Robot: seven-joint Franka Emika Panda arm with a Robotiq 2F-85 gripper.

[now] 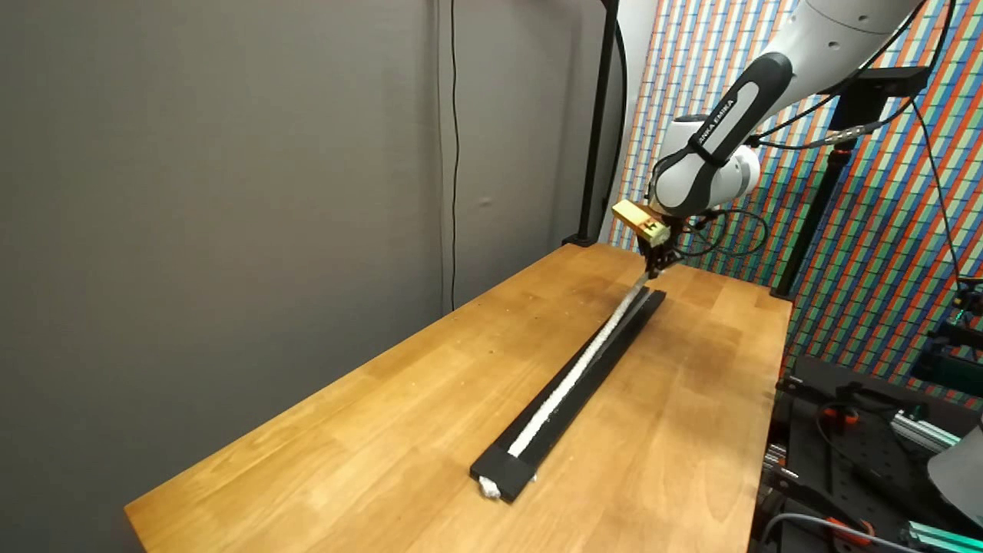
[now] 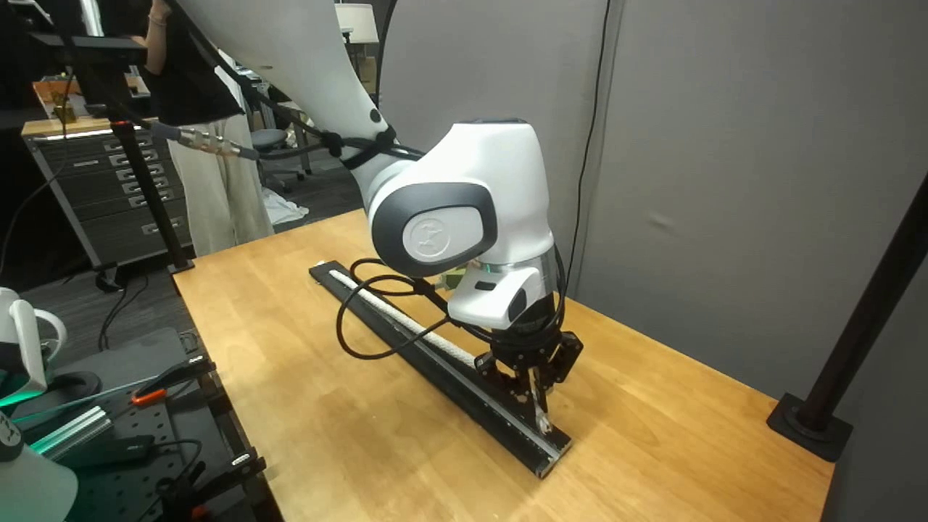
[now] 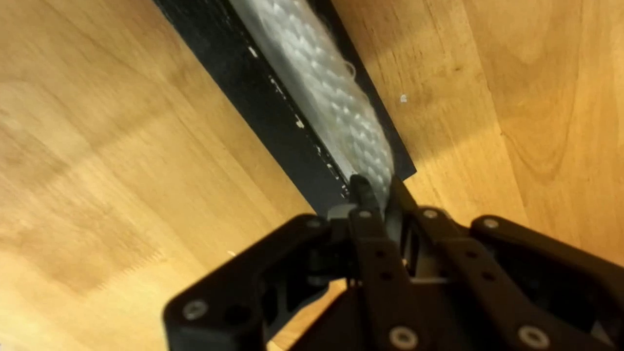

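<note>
A white braided rope (image 1: 571, 379) runs along a long black channel (image 1: 609, 351) lying on the table. Its near end pokes out from under the black block (image 1: 509, 470) at the channel's near end. My gripper is shut on the rope near the other end, low over the channel's far end. In the wrist view the rope (image 3: 339, 93) leads between the two fingertips and lies over the pale groove (image 3: 295, 87), towards one side. The gripper (image 2: 537, 409) hides part of the rope in exterior view 2, where a short tail hangs beneath the fingers.
Bare wooden table (image 1: 369, 452) surrounds the channel on both sides. Black posts (image 1: 597, 138) stand at the table's far edge. A cart with tools (image 2: 130, 444) sits beside the table. A person (image 2: 196, 104) stands in the background.
</note>
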